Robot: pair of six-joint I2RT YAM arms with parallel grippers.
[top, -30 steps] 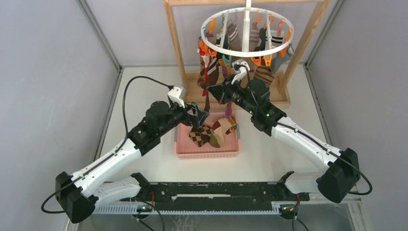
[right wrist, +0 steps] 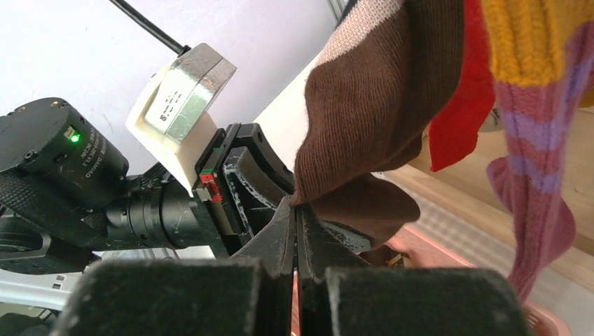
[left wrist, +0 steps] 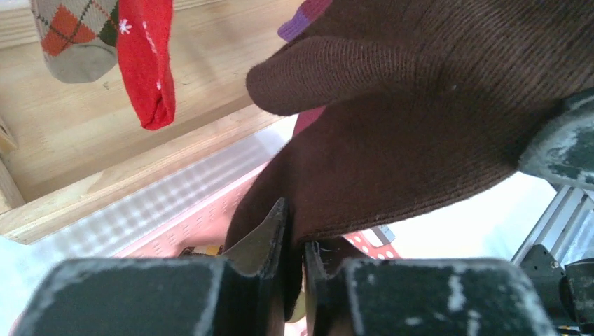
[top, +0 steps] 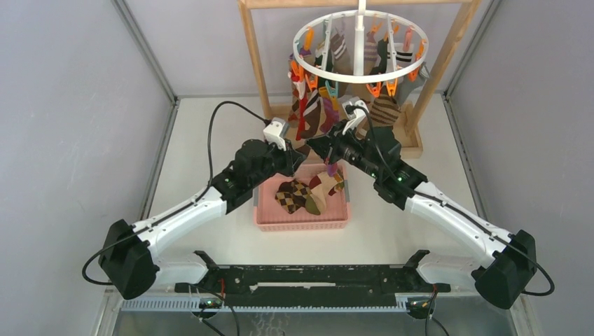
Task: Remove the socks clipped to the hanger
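Note:
My left gripper is shut on a dark brown sock (left wrist: 420, 133) that hangs down below the white hanger ring (top: 308, 64). My right gripper is shut at that sock's lower edge, beside the left one; whether any cloth sits between its fingertips is hard to tell. A pink-and-yellow sock (right wrist: 532, 133) and a red sock (left wrist: 143, 77) hang nearby. More socks hang from coloured clips (top: 375, 89) around the ring.
A pink basket (top: 301, 220) with several socks stands below the grippers. The wooden stand (top: 441, 63) frames the hanger at the back. The white table is clear at both sides.
The left arm has moved up and right toward the hanger. The right gripper has shifted slightly right and down.

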